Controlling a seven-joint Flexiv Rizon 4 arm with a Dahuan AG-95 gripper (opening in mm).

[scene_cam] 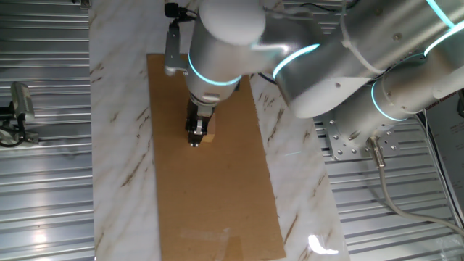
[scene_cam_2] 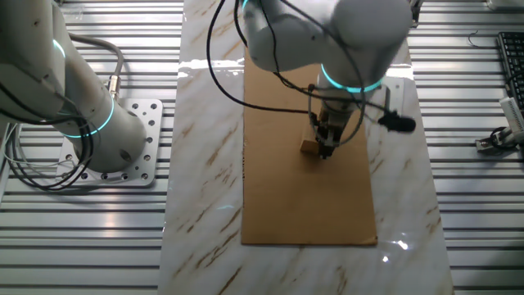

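A small tan wooden block (scene_cam: 210, 130) rests on the brown cardboard sheet (scene_cam: 210, 196), partly covered by my gripper (scene_cam: 194, 143). The black gripper points down right beside the block in exterior view 1. From exterior view 2, the block (scene_cam_2: 309, 145) shows just left of the gripper (scene_cam_2: 325, 154), against or very near its fingers. Whether the fingers touch the block, and how far apart they stand, is too small and dark to make out.
Marbled white table surface (scene_cam: 119, 145) surrounds the cardboard. Loose black cables (scene_cam_2: 217, 74) hang around the wrist. The near part of the cardboard is clear. A small device (scene_cam: 22, 109) stands on the slatted metal at the left.
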